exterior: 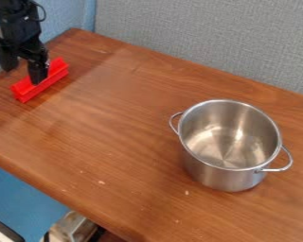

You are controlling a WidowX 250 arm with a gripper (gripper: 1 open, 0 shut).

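Observation:
My black gripper [24,59] is at the upper left, open, its fingers just over a red oblong object [38,86] lying on the wooden table near its left edge. Whether the fingers touch the red object cannot be told. A steel pot [230,147] with two side handles stands on the right half of the table, empty.
The middle of the wooden table [116,113] is clear. A grey padded wall [204,38] runs along the back, and a blue surface shows beyond the left edge.

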